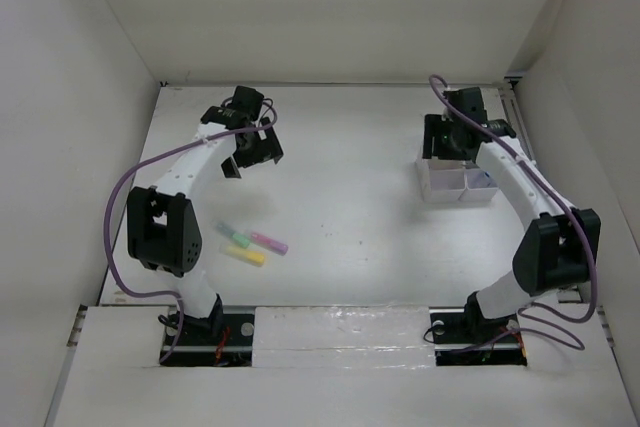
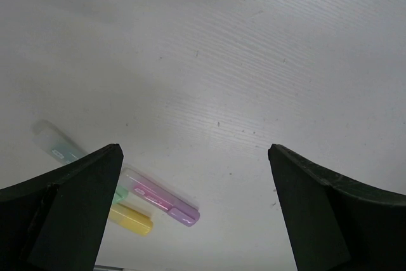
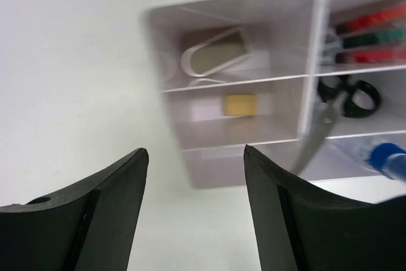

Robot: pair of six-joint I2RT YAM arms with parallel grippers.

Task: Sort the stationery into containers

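My left gripper stands open with nothing between its fingers, above bare table. At the lower left in the left wrist view lie three capped markers, a pink one, a yellow one and a green one partly hidden by a finger. The white divided container is at the right of the table, with my right gripper over its left side. That gripper's fingers are apart and the gap between them is empty. A small yellow block and a pale rounded object lie in separate compartments.
Other compartments hold scissors, red and green items and a blue-capped item. The scissors' blade reaches over a divider. The middle of the table is clear.
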